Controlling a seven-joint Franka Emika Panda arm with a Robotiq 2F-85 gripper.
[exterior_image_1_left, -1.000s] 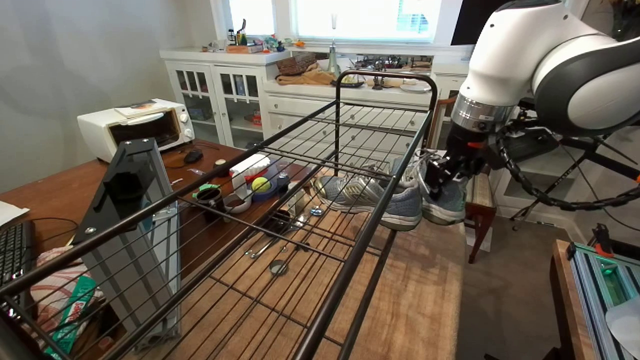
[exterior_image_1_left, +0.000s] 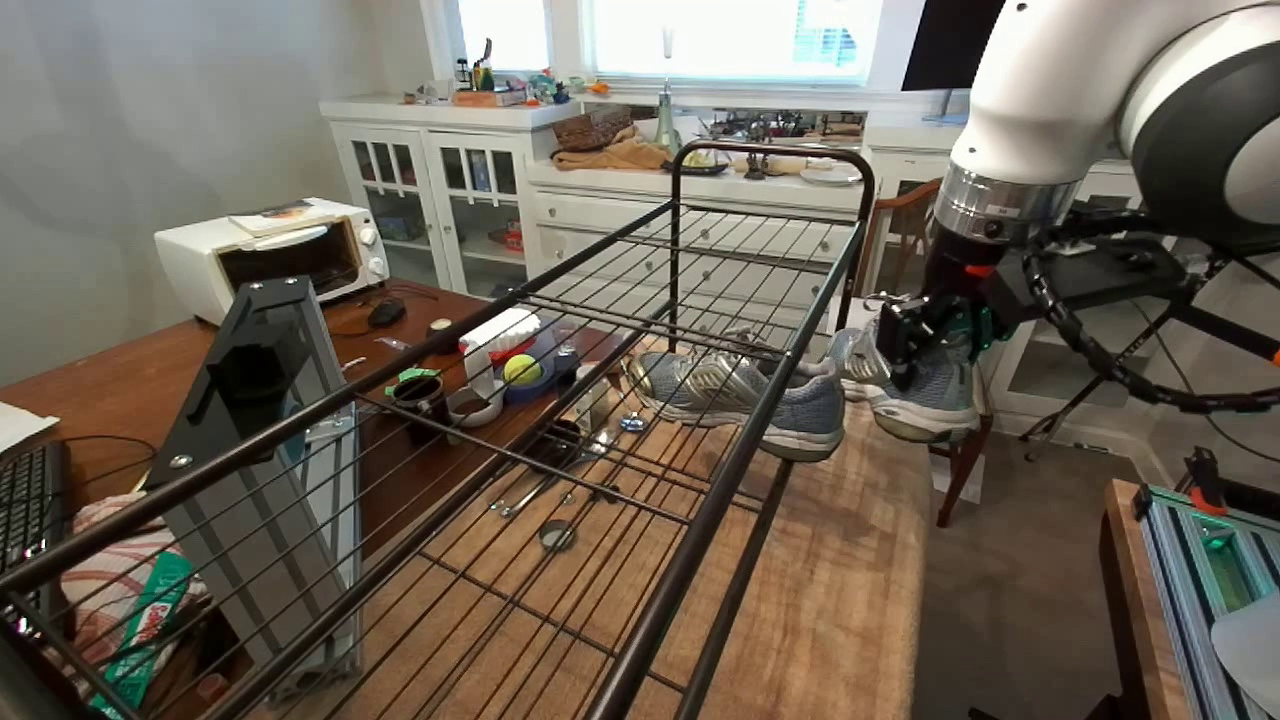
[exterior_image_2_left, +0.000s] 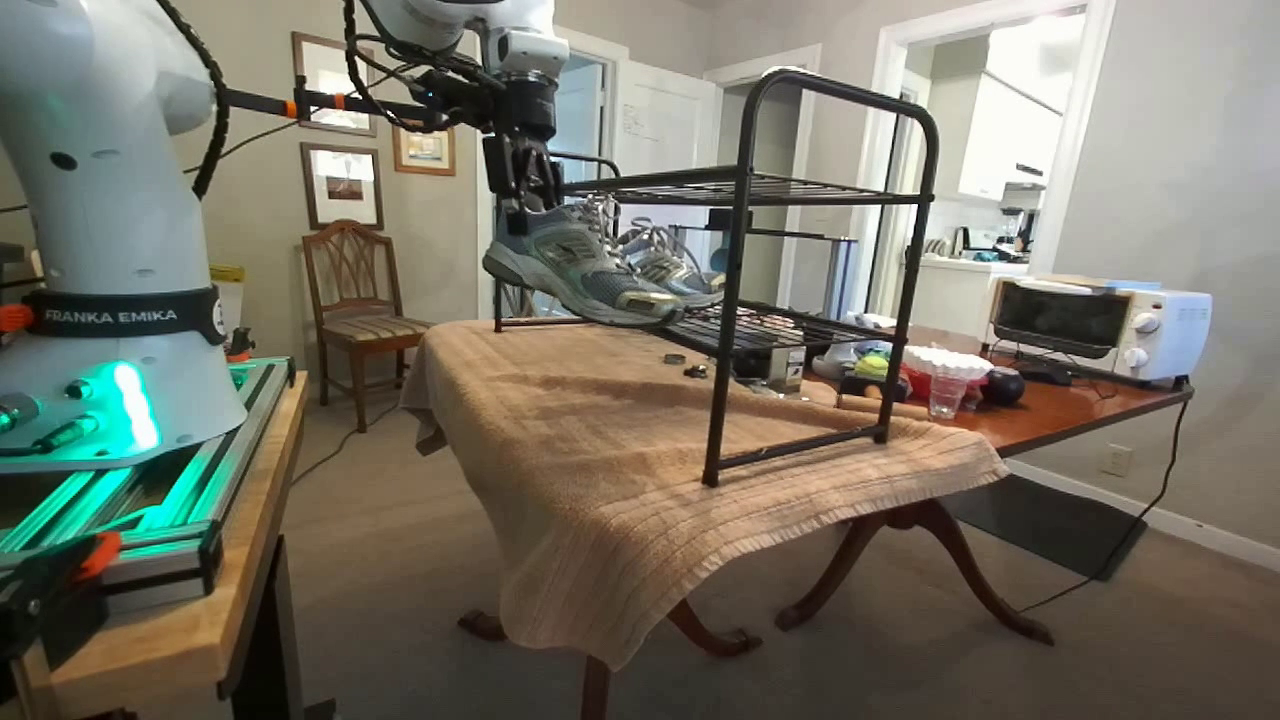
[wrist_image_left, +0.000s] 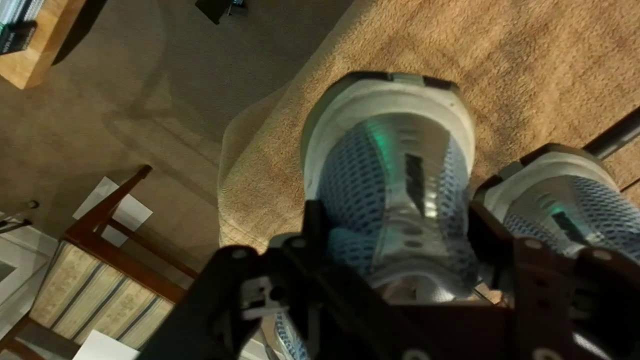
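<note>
A grey-blue running shoe (exterior_image_2_left: 570, 258) hangs beside the black wire rack (exterior_image_2_left: 741, 276), its heel caught in my gripper (exterior_image_2_left: 524, 214). In the wrist view the held shoe's heel (wrist_image_left: 396, 174) lies between the two dark fingers, which press on its sides. Its mate, another grey-blue shoe (exterior_image_1_left: 732, 390), rests on the rack's lower shelf at the far end. The wrist view shows that second shoe's heel (wrist_image_left: 558, 198) to the right of the held one. Exterior view 1 has my gripper (exterior_image_1_left: 930, 336) outside the rack's long side.
A tan cloth (exterior_image_2_left: 564, 396) covers the table under the rack. Tools, cups and a tennis ball (exterior_image_1_left: 522, 370) lie beyond the lower shelf. A wooden chair (exterior_image_2_left: 348, 288) stands past the table. The upper shelf is bare.
My gripper has moved away from the rack, to the right in exterior view 1, carrying the held shoe with it. The shoe on the lower shelf has stayed in place.
</note>
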